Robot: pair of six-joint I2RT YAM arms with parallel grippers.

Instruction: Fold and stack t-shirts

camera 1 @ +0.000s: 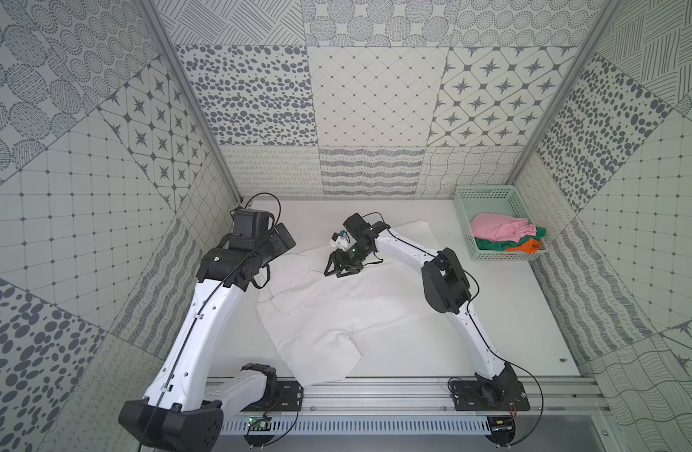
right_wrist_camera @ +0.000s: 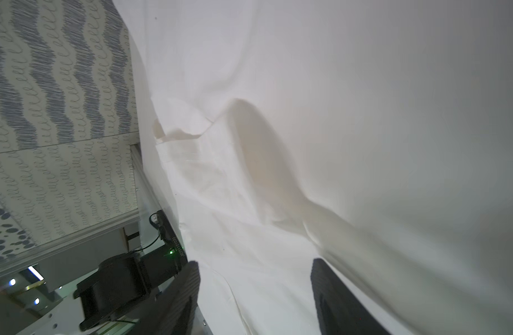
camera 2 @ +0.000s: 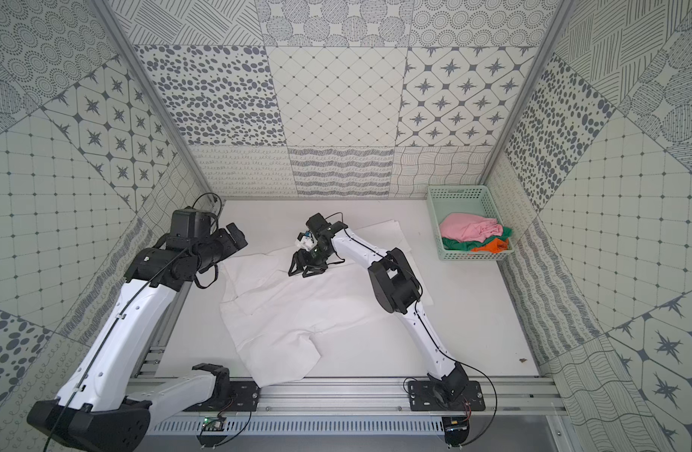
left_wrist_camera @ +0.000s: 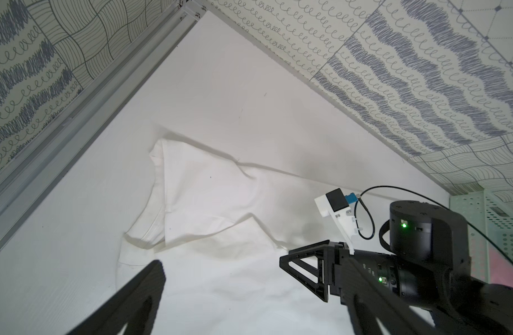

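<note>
A white T-shirt [camera 1: 383, 301] lies spread and wrinkled across the middle of the table, with a folded flap and creases at its left [left_wrist_camera: 200, 189]. My left gripper is raised over the shirt's left part, open, nothing between its fingers. My right gripper is low over the shirt's middle-left, beside a raised fold [right_wrist_camera: 234, 156]; its fingers stand apart with only cloth visible below them.
A mint basket [camera 1: 493, 197] at the back right holds pink [camera 1: 500, 226], green and orange cloths. The table [camera 1: 527, 331] is otherwise bare at the front right and along the back. Patterned walls enclose the sides and back.
</note>
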